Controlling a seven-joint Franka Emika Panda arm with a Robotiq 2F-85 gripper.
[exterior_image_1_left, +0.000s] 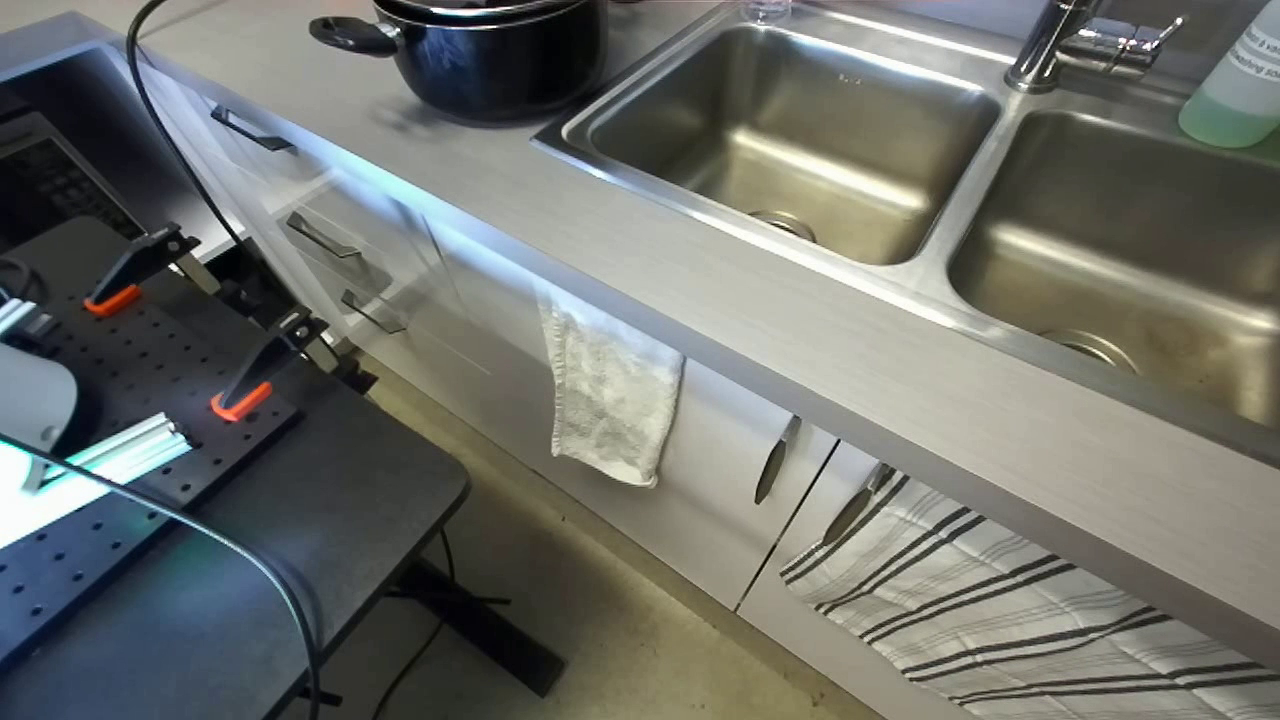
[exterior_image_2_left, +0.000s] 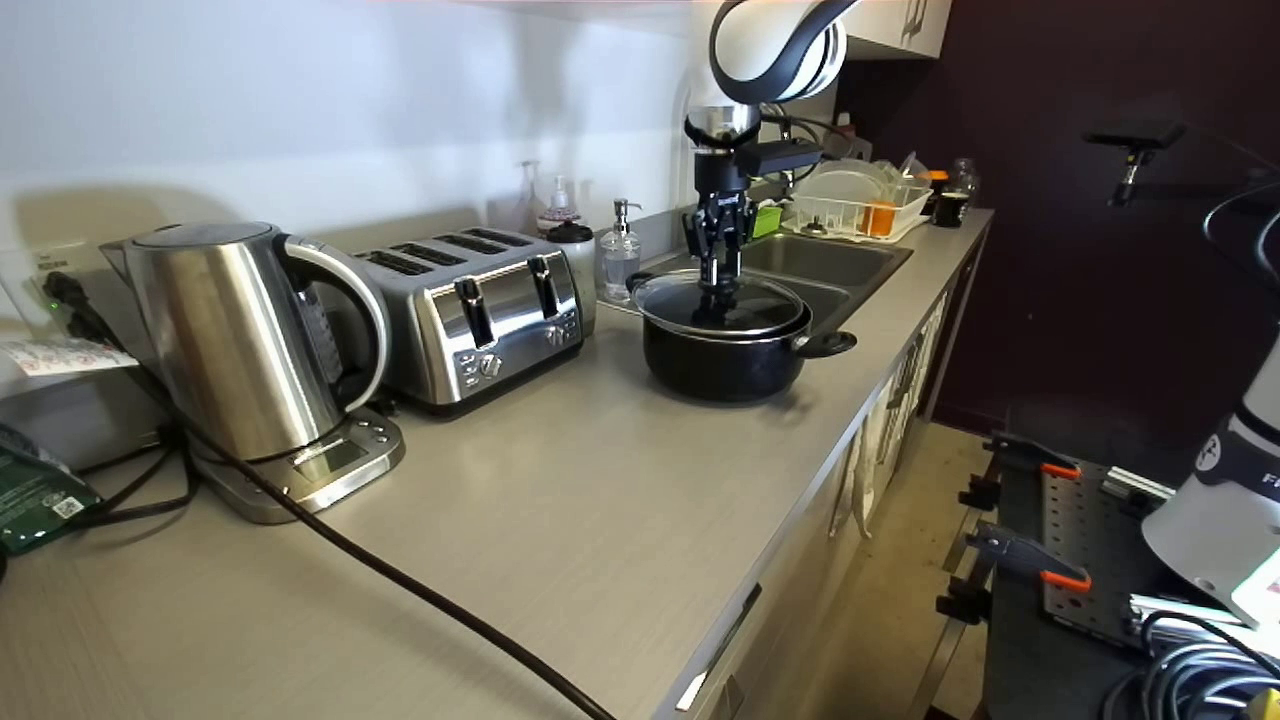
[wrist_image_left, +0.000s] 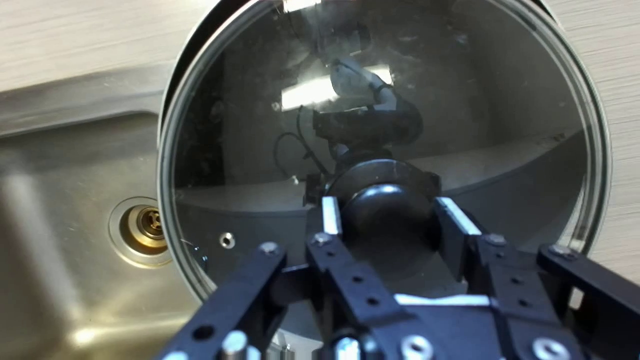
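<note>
A black pot (exterior_image_2_left: 720, 370) stands on the counter beside the sink. The glass lid (exterior_image_2_left: 768, 310) with its metal rim lies at the top of the pot, slightly off centre: in the wrist view a dark strip of pot edge shows past the upper left of the lid (wrist_image_left: 516, 90). My gripper (exterior_image_2_left: 720, 283) points straight down over the lid's middle. Its fingers stand on both sides of the round black knob (wrist_image_left: 381, 207), shut on it. Whether the rim is fully seated all round I cannot tell. In exterior view 1 only the pot's lower part (exterior_image_1_left: 504, 66) and the lid's near edge show.
The sink (exterior_image_1_left: 768, 156) borders the pot. A toaster (exterior_image_2_left: 480, 312), a kettle (exterior_image_2_left: 228, 348) and a soap dispenser (exterior_image_2_left: 620, 254) stand along the wall. A black cable (exterior_image_2_left: 396, 582) crosses the counter. Free counter lies in front of the toaster.
</note>
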